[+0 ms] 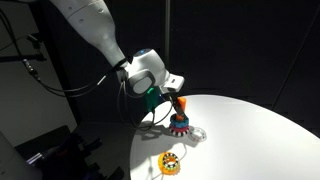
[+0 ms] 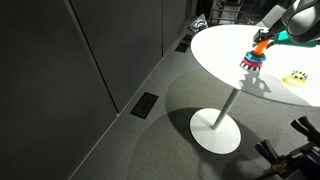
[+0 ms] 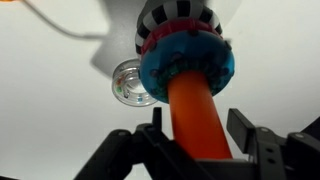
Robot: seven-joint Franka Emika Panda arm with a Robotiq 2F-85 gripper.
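Note:
A toy stack stands upright on the white table, with an orange post (image 1: 181, 104) on top and a blue ring (image 1: 179, 120) below it. In the wrist view the orange post (image 3: 196, 118) rises between the two fingers of my gripper, over the blue ring (image 3: 187, 60) and a black-and-white checkered part (image 3: 172, 14). The gripper is part open, its fingers close beside the post; slim gaps seem to show on both sides. From exterior view 2, the orange post (image 2: 262, 46) and blue tier (image 2: 254, 58) appear beneath the hand.
Close by lies a clear round dish (image 3: 132, 82). A yellow ring-shaped toy (image 1: 168, 162) rests nearer the table's front; it also shows in exterior view 2 as a yellow piece (image 2: 295, 78). The right part of the white table (image 1: 255, 140) is bare.

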